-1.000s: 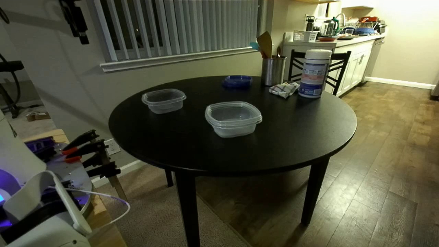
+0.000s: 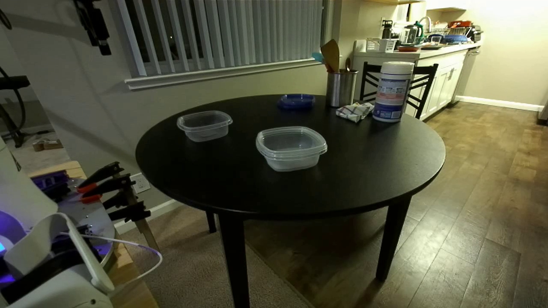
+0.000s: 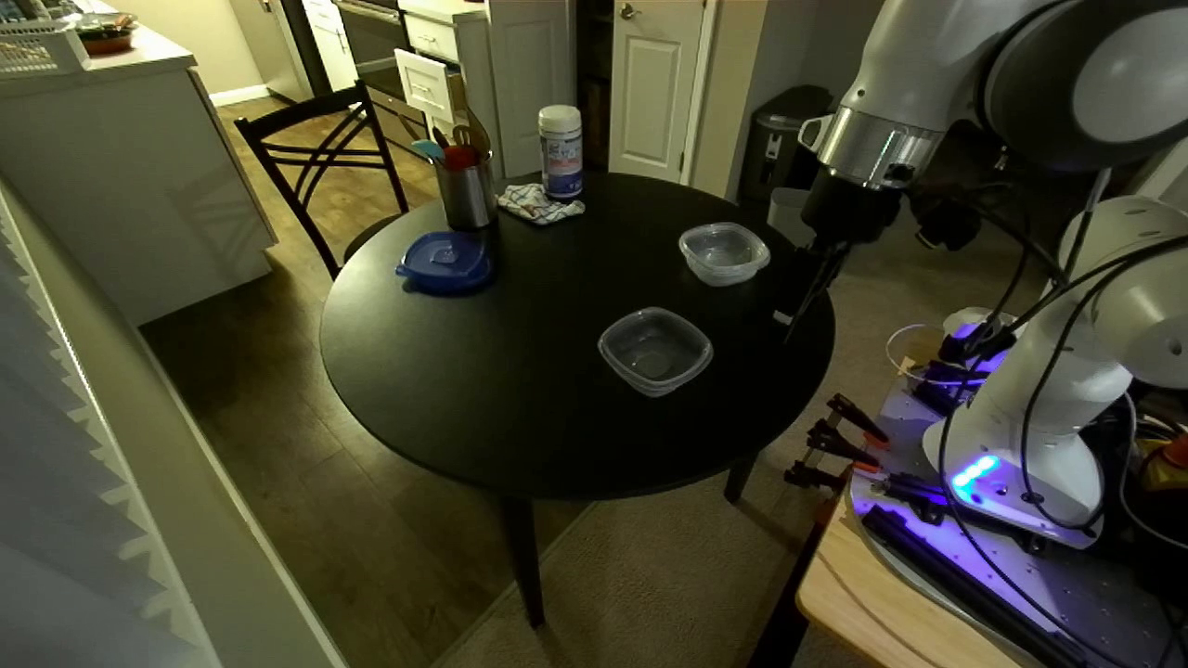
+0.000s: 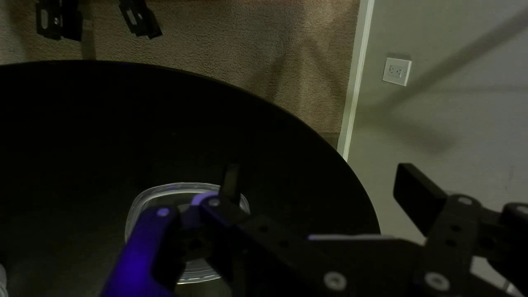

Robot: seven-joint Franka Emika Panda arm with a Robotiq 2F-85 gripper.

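Two clear plastic containers rest on the round black table (image 2: 359, 169). One single container (image 3: 654, 351) is nearer the window side. The other (image 2: 291, 154) has doubled rims, as though two are nested. At the table's edge nearest the robot base, my gripper hangs pointing down, open, its fingers wide apart with nothing between them. In the wrist view it partly covers one clear container (image 4: 148, 198). In exterior view 2 the gripper's dark fingers (image 3: 810, 295) are above the table edge, apart from both containers.
A blue-lidded container (image 3: 445, 262), a metal utensil holder (image 3: 465, 191), a checkered cloth (image 3: 539, 204) and a white wipes canister (image 3: 561, 150) stand at the far side. Clamps (image 2: 115, 187) stick out from the robot's bench. The table's middle is mostly bare.
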